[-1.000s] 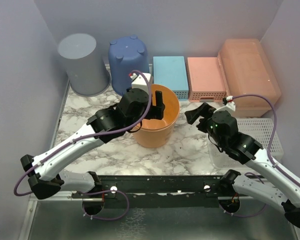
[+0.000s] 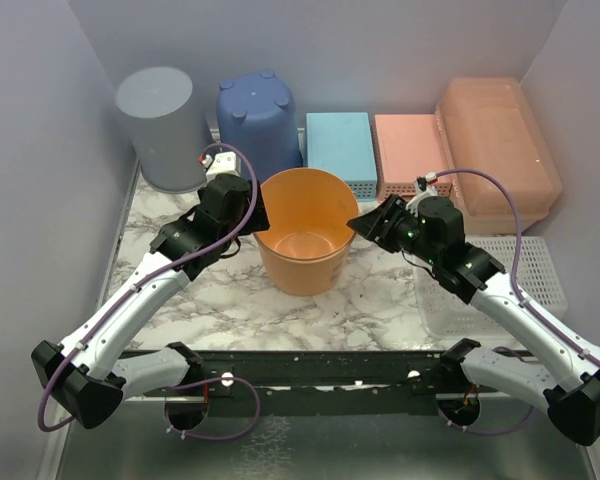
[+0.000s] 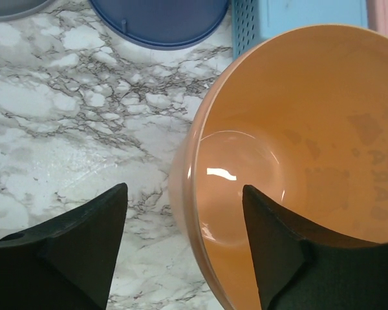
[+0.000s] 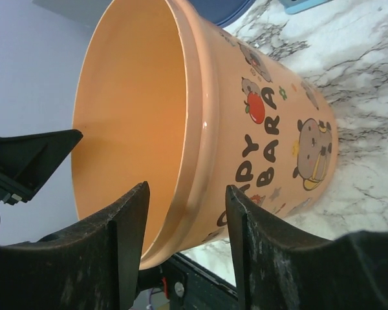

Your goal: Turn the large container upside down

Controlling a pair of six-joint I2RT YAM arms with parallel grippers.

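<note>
An orange container (image 2: 303, 275) stands upright on the marble surface with its mouth up, empty inside. At its left rim is my left gripper (image 2: 260, 218); in the left wrist view the fingers are spread apart, the rim (image 3: 193, 187) passing between them without visible contact. My right gripper (image 2: 365, 227) is at the right rim. Its fingers, seen in the right wrist view, stand apart on either side of the wall, one inside and one outside (image 4: 246, 219). Printed pictures and letters (image 4: 269, 139) cover the container's outer side. Both grippers are part open.
Behind the container stand a grey bin (image 2: 160, 130), a blue bin (image 2: 257, 125), a blue basket (image 2: 340, 150) and a pink basket (image 2: 410, 150). At right are a large pinkish box (image 2: 500, 145) and a white basket (image 2: 545, 285). Marble in front is clear.
My left gripper has moved left from over the container's mouth to its left rim. The right gripper has come in leftward to the right rim, its fingers narrower. The container stays in place.
</note>
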